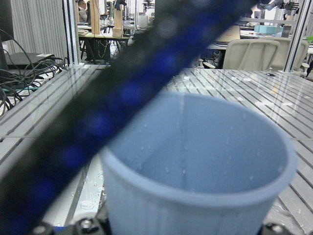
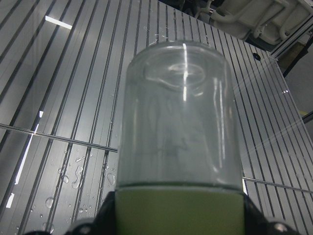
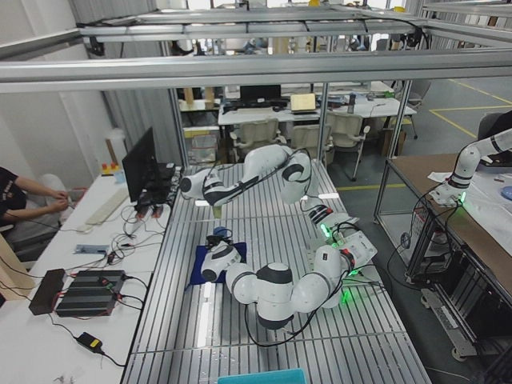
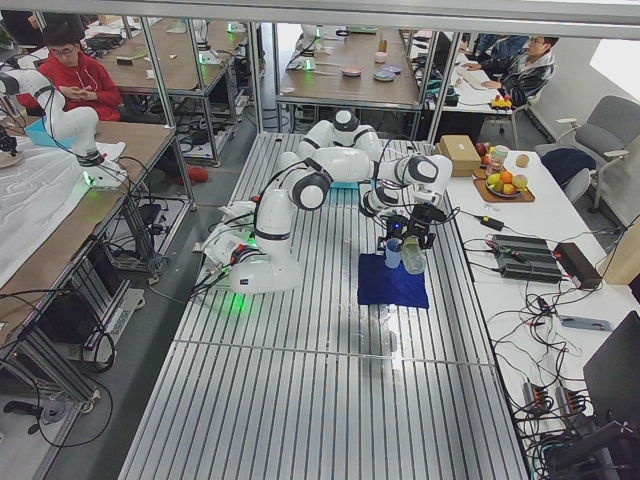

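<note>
A light blue cup (image 1: 195, 200) fills the lower left wrist view, water drops inside, held at the fingers of my left gripper; in the camera right view it (image 4: 393, 258) is above a dark blue cloth (image 4: 390, 290). A clear container (image 2: 178, 127) with a pale green lower band is held in my right gripper, filling the middle of the right wrist view; in the camera right view it (image 4: 413, 258) is tilted beside the cup. A dark, blurred diagonal part crosses the left wrist view above the cup.
The slatted metal table (image 4: 300, 410) is mostly clear, with water drops in places. A turquoise bin (image 3: 260, 378) is at the near edge in the camera left view. A side desk holds electronics, cables and a fruit tray (image 4: 505, 192).
</note>
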